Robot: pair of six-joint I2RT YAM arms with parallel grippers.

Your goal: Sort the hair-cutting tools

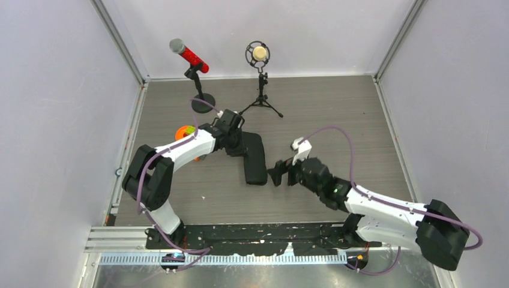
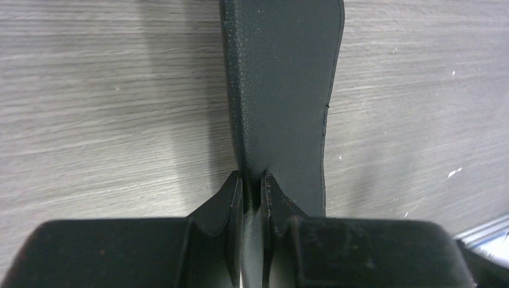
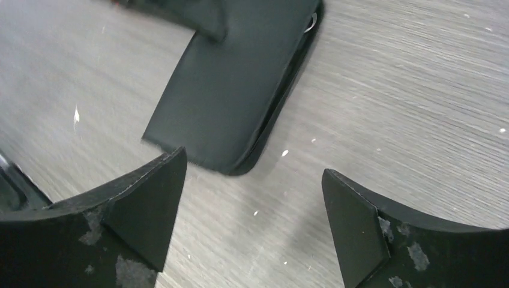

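A long black case [image 1: 255, 159] lies near the middle of the table. My left gripper is shut on the case's left edge, pinching its dark leathery side [image 2: 282, 84] between the fingertips. In the top view that gripper covers part of the case's left side. To the right of the case's near end, my right gripper [image 1: 279, 174] stands open. Its view shows the near end of the case [image 3: 222, 102] beyond the spread fingers, with nothing between them. No cutting tools can be made out; the inside of the case is hidden.
Behind the left arm, an orange dish [image 1: 182, 131] with a green item is partly covered. A red microphone [image 1: 192, 57] on a round stand and a tripod-mounted microphone [image 1: 259, 54] stand at the back. The table's right side is clear.
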